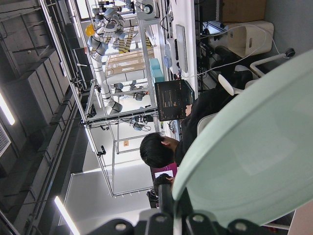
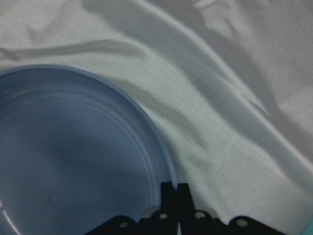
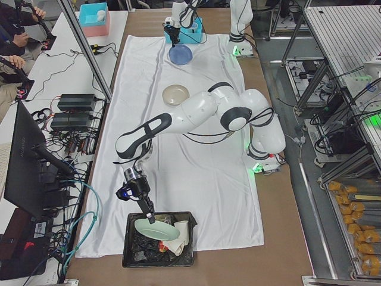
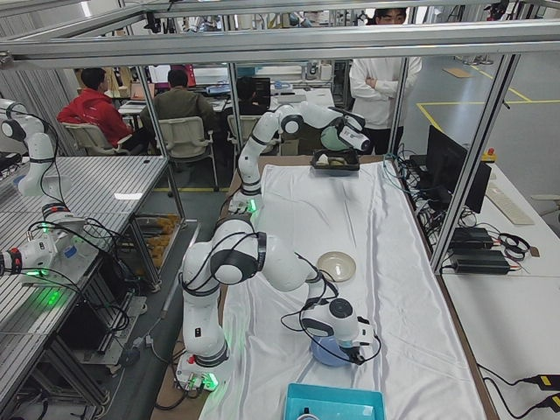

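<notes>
My left gripper (image 3: 149, 214) is shut on the rim of a pale green plate (image 3: 156, 229), held tilted over a black-lined bin (image 3: 137, 253); the plate fills the right of the left wrist view. At the table's far end in the camera left view, my right gripper is at a blue plate (image 2: 73, 147), shut on its rim in the right wrist view. A beige plate (image 4: 335, 267) lies on the white cloth between the arms.
A turquoise tray (image 4: 334, 398) sits at the right arm's end of the table. Crumpled white material (image 3: 178, 241) lies in the bin. Much of the cloth between the plates is clear.
</notes>
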